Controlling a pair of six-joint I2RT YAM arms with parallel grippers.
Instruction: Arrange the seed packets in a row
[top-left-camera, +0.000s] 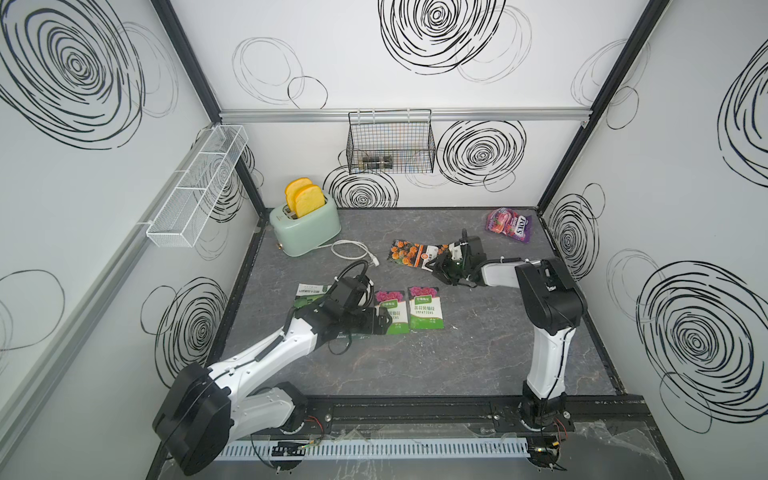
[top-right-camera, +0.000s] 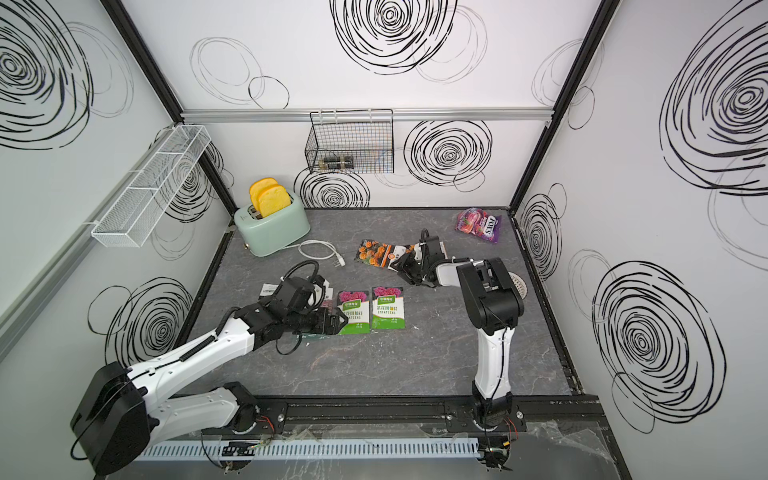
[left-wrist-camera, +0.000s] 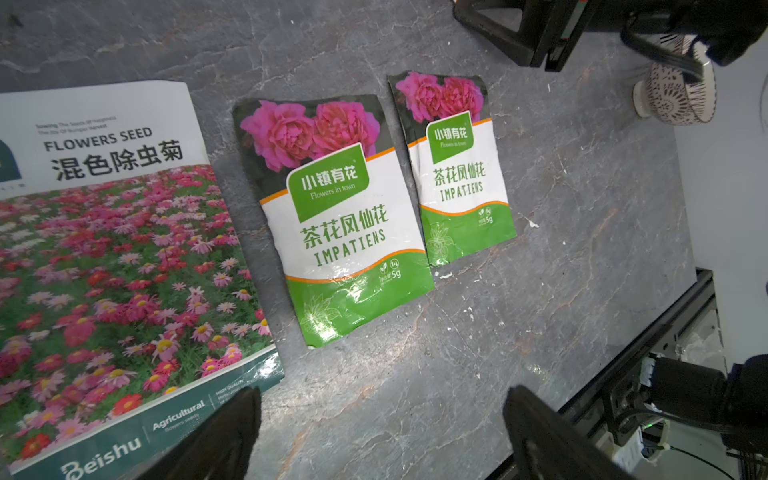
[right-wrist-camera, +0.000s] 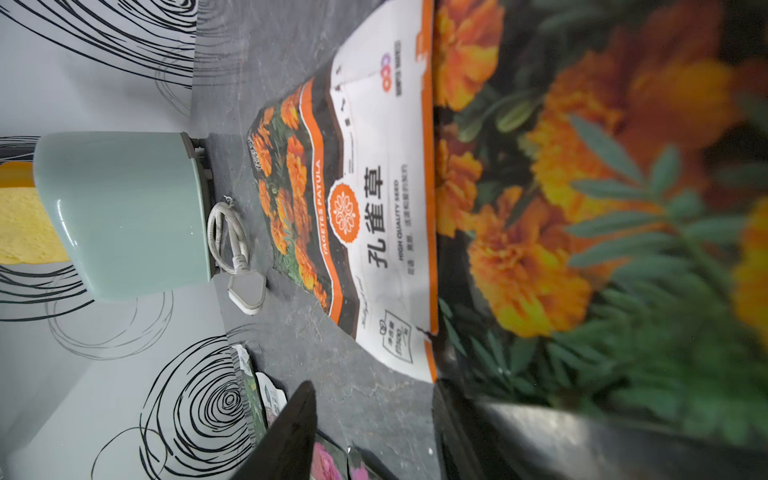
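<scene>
Two pink-flowered Impatiens packets (left-wrist-camera: 344, 216) lie side by side on the table, close together. Left of them is a larger Flowers Seed packet (left-wrist-camera: 120, 280), mostly under the left arm in the top views. My left gripper hovers over this group, open, nothing between its fingers. Farther back lies an orange Tagetes packet (right-wrist-camera: 344, 200), with a second marigold packet (right-wrist-camera: 600, 200) against its white end. My right gripper is at the front edge of these marigold packets, fingers apart; only bare table shows between them.
A green toaster (top-left-camera: 306, 228) with yellow slices and a white cord (top-left-camera: 352, 249) stands at back left. A purple bag (top-left-camera: 509, 225) lies at back right. A wire basket (top-left-camera: 390, 148) hangs on the back wall. Table front is clear.
</scene>
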